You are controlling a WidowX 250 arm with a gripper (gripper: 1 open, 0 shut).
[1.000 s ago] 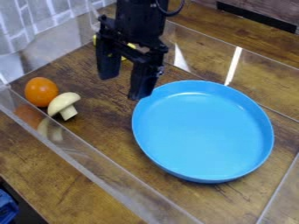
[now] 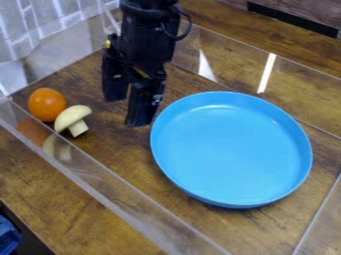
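Observation:
My gripper (image 2: 128, 98) hangs from the black arm in the upper middle, open, with two dark fingers pointing down over the wooden surface. It is left of a large blue plate (image 2: 232, 149) and above and right of a cream mushroom (image 2: 74, 120). An orange round object (image 2: 47, 103) sits at the left beside the mushroom. Nothing shows between the fingers.
Clear walls surround the wooden surface (image 2: 120, 199). A small yellow thing at the back is mostly hidden behind the arm. A blue object (image 2: 7, 237) lies outside at the lower left. The front middle-left and back right are clear.
The arm and gripper have shifted left and turned, hiding more of the yellow thing at the back. The plate, mushroom and orange object have not moved.

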